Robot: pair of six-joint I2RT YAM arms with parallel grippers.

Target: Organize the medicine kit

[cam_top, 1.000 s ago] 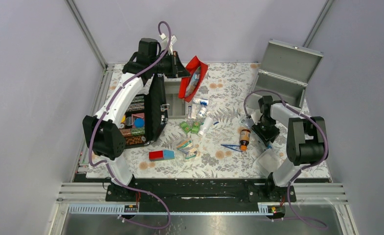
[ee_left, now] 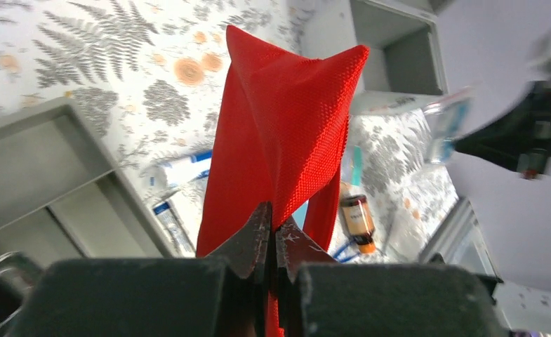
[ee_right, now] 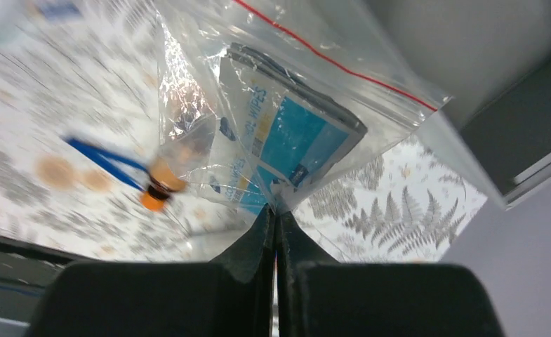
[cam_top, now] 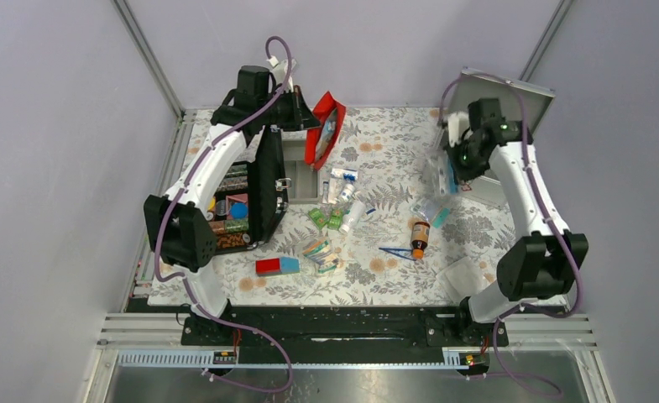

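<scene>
A clear zip bag of alcohol wipes (ee_right: 293,133) hangs from my right gripper, which is shut on its edge. From above, that bag (cam_top: 440,172) is blurred, held up in front of the silver case (cam_top: 481,193). My left gripper is shut on a red pouch (ee_left: 279,119), lifted near the grey tray (cam_top: 300,182). The pouch (cam_top: 332,107) gapes open from above, with something pale inside. On the table lie an orange-capped brown bottle (cam_top: 420,241), blue tweezers (cam_top: 398,253), white tubes (cam_top: 344,175) and a white bottle (cam_top: 353,218).
A black case (cam_top: 268,189) packed with jars stands at the left. Green packets (cam_top: 318,217), a red-blue box (cam_top: 277,266) and another clear bag (cam_top: 462,277) lie around the table. Its middle back is clear.
From the table near the brown bottle, my right gripper has closed on the wipes bag and swung it up toward the silver case. The red pouch has shifted slightly left in my left gripper.
</scene>
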